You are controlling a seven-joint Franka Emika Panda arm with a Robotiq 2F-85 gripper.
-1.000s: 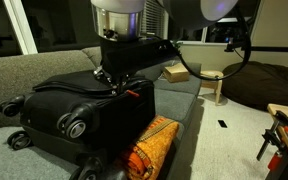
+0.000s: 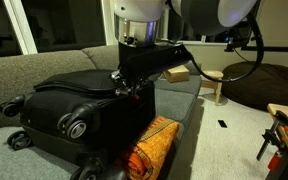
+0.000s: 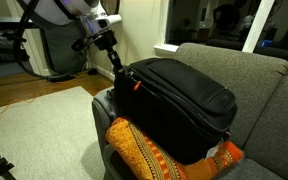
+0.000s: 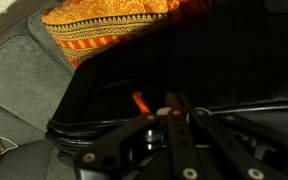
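Note:
A black suitcase (image 2: 96, 112) lies on the grey sofa, its wheels facing the camera in exterior view 1. My gripper (image 2: 118, 77) reaches down to the upper edge of the suitcase. Seen from exterior view 2, the gripper (image 3: 120, 70) meets the suitcase (image 3: 180, 90) at its near top corner, close to a small red tag (image 3: 137, 86). The wrist view has the fingers low in the frame, against the dark suitcase (image 4: 199, 60), with the red tag (image 4: 141, 102) beside them. The fingers look shut on part of the suitcase's edge; which part is too dark to tell.
An orange patterned cloth (image 2: 153, 147) lies against the suitcase at the sofa's front edge. Farther along the sofa sits a cardboard box (image 2: 176, 73). A wooden table (image 2: 287, 135) stands at the right. Open carpet (image 2: 219, 145) lies between sofa and table.
In exterior view 1 the arm and gripper have shifted to the right along the suitcase's upper edge. The suitcase and cloth appear to stay in place.

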